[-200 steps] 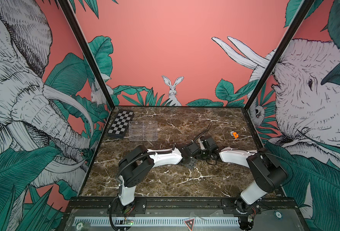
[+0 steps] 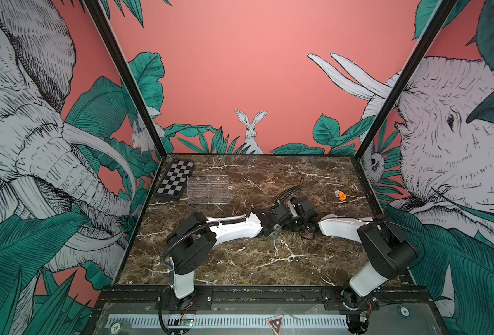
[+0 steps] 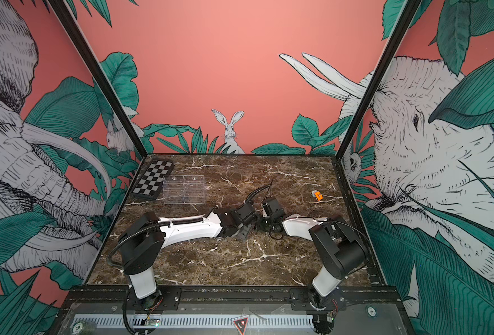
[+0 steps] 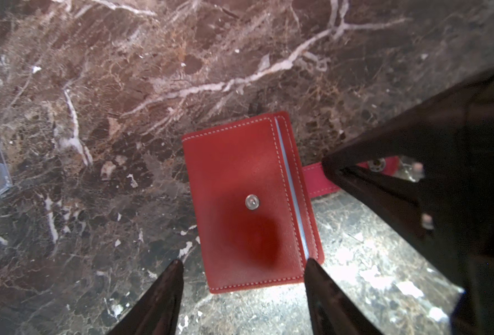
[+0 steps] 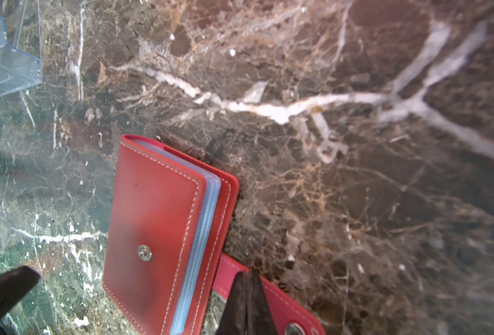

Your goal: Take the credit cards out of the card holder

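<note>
The red card holder [image 4: 249, 203] lies closed on the marble table, a silver snap on its cover and pale blue card sleeves [image 5: 198, 254] showing along one edge. My left gripper is open, its fingers spread at the holder's near end, with nothing held. A pink-red strap [image 4: 320, 179] runs out from the holder's side. My right gripper is shut at this strap, its tips in front of it; whether the strap is pinched cannot be told. In the top views the arms hide the holder.
A clear divided box [image 2: 208, 189] stands at the back left, beside a checkered board [image 2: 176, 177]. A small orange item [image 2: 341, 195] lies to the right. The front of the table is bare.
The left arm has drawn slightly left, and its gripper has shifted a little. The right arm stays nearly where it was.
</note>
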